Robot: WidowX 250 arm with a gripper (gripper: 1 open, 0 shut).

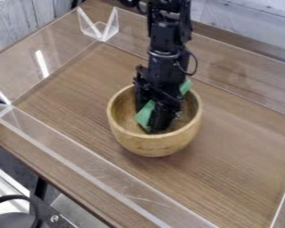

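Observation:
A wooden bowl (155, 137) stands on the brown table. My black gripper (159, 110) reaches down into it from the top of the view, shut on a green object (145, 114) that lies inside the bowl. The fingertips are partly hidden among the dark parts and the bowl's rim, so the exact grip is hard to see.
A white wire-like holder (97, 25) sits at the upper left of the table. The table is clear to the left and right of the bowl. Its left edge has some dark cables (14, 214) beside it.

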